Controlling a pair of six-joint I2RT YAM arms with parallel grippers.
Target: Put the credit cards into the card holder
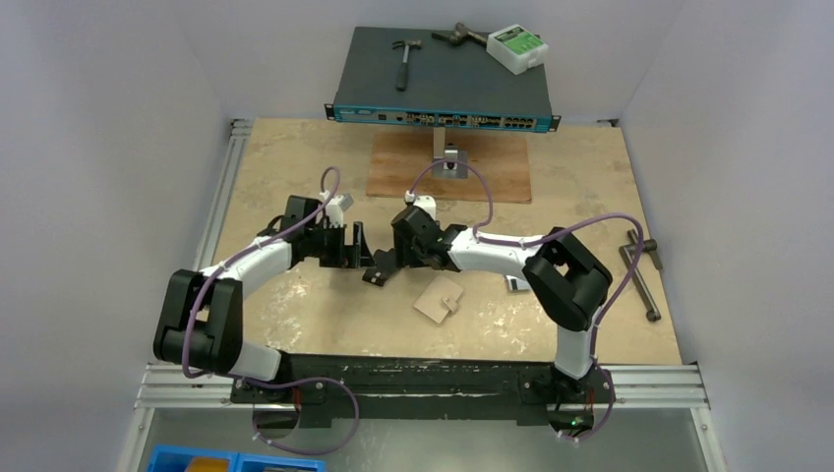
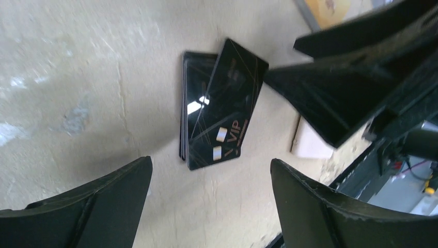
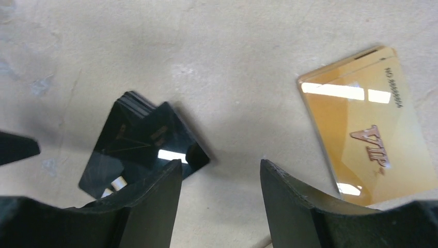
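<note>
A small pile of black cards (image 1: 381, 268) lies on the table between my two grippers. The top card (image 2: 227, 98), marked VIP, is skewed across the ones beneath it. My left gripper is open at the pile's left, its fingers (image 2: 103, 201) spread and empty. On the other side, my right gripper is open too, one fingertip (image 3: 173, 173) overlapping the pile's near edge in the right wrist view. Gold cards (image 3: 369, 129) lie stacked further right in that view. The beige card holder (image 1: 439, 299) rests nearer the front, with a small tab on it.
A pale card-like piece (image 1: 517, 284) sits partly beneath the right forearm. Metal tools (image 1: 641, 283) lie at the right edge. At the back stands a rack unit (image 1: 443, 74) above a wooden board (image 1: 398, 172). The front left of the table is clear.
</note>
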